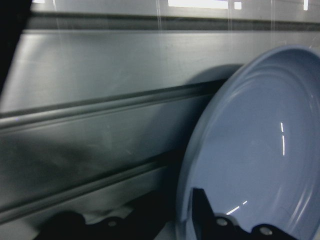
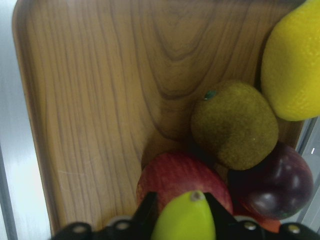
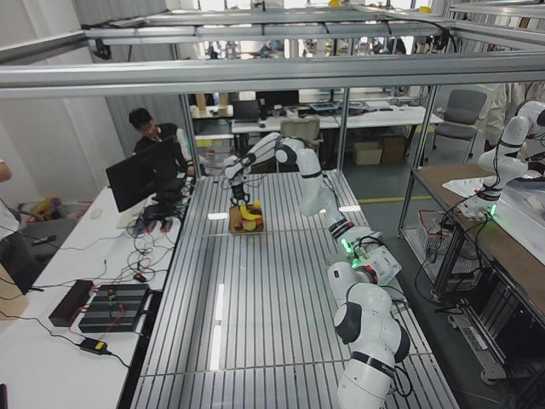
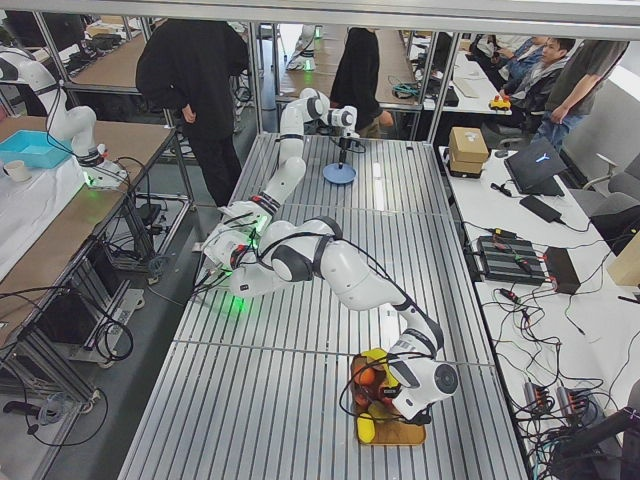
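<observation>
A wooden tray [image 2: 85, 90] holds fruit: a lemon [image 2: 295, 65], a kiwi [image 2: 234, 125], a plum [image 2: 272, 182], a red apple [image 2: 175, 172] and a yellow banana [image 3: 249, 211]. My right gripper is low over the tray, fingers either side of the banana's yellow-green tip; whether they grip it is unclear. At the far end of the platform in the camera right view, my left gripper [image 4: 342, 158] is at a blue plate [image 4: 338, 176]. In the left wrist view its fingers straddle the plate's rim [image 1: 197, 145]; whether they are closed on it is unclear.
The slatted metal platform [image 3: 255, 298] is largely bare between tray and plate. A white desk [image 3: 68, 358] with monitor, cables and devices runs along one side. A brown side table [image 3: 451, 183] with another arm stands opposite. People stand and sit around.
</observation>
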